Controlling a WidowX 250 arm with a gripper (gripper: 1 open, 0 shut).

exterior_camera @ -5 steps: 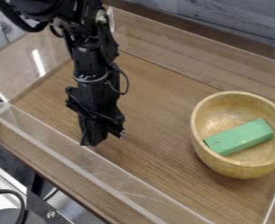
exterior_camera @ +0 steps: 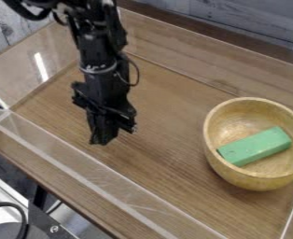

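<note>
My black arm reaches down from the top left to the wooden table (exterior_camera: 161, 187), with the gripper (exterior_camera: 102, 138) low over the bare wood at centre left. The gripper looks shut, with nothing visible between its fingers. On the right sits a round wooden bowl (exterior_camera: 224, 121) holding a green block (exterior_camera: 254, 146).
The middle and lower part of the table are clear. A clear strip or edge crosses the lower left, with a black cable (exterior_camera: 12, 207) in the bottom left corner. The table's far edge runs along the top right.
The arm has shifted slightly and the gripper sits a little higher in view than before. The bowl and green block have not moved.
</note>
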